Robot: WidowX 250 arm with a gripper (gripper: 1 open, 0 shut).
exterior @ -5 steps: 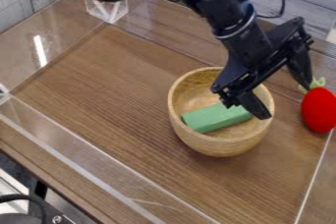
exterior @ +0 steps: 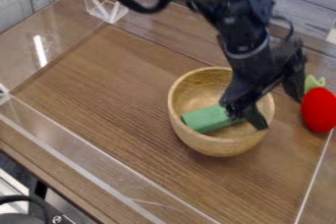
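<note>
My gripper [exterior: 243, 105] is open over the right part of a wooden bowl [exterior: 197, 141], its fingers pointing down toward a green block [exterior: 206, 119] that lies inside. The block's right end is partly hidden by the gripper. Right of the bowl, a red object [exterior: 317, 112] lies on the table, with something small and green just behind it, partly hidden by the gripper's body.
The wooden table [exterior: 85, 110] is clear to the left and in front of the bowl. A small clear holder [exterior: 102, 2] stands at the back left. Cables lie at the bottom left edge.
The arm has shifted and turned slightly, its fingers now lower and closer over the block, covering more of it. The bowl and red object look unmoved.
</note>
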